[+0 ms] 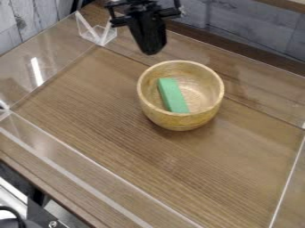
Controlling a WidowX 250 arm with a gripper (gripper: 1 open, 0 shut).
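Note:
A round light-wood bowl [197,89] stands right of the table's middle with a green block [172,95] lying inside it. The black gripper [148,43] is at the top of the view, above and behind the bowl's left part, apart from it. Its upper part runs out of the frame. I see nothing held at its tip; whether its fingers are apart is too unclear to tell.
The wooden table [89,142] is bare across the front and left. Its edge runs down at the lower left, where dark items lie beyond it, and another edge shows at the right.

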